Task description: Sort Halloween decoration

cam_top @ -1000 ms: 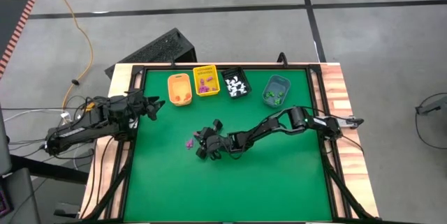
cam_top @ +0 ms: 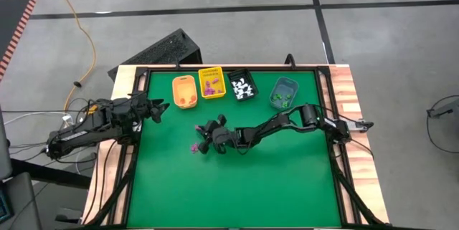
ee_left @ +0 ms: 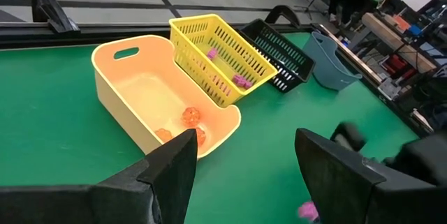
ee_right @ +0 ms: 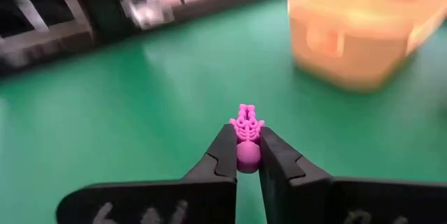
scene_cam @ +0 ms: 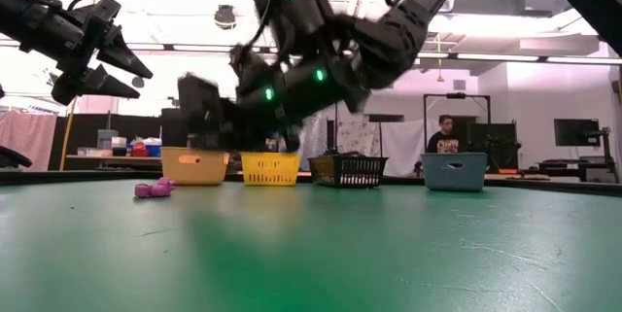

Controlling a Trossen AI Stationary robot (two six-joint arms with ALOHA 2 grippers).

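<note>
A pink skeleton decoration (ee_right: 247, 135) is pinched in my right gripper, raised off the mat in the right wrist view. More pink pieces (scene_cam: 154, 189) rest on the green mat, close to the right gripper's position in the high view. The yellow basket (cam_top: 203, 74) contains several pink pieces. Over at the table's left side, my left gripper has its fingers wide apart and empty.
On the mat, along its back edge, stand an orange bin (cam_top: 176, 87) with orange pieces, a black basket (cam_top: 252, 95) with white pieces and a grey-blue bin (cam_top: 292, 84) with green ones. The front of the green mat (cam_top: 237, 194) is clear.
My right gripper has lifted and shifted slightly toward the bins with the pink skeleton. The left arm stays still.
</note>
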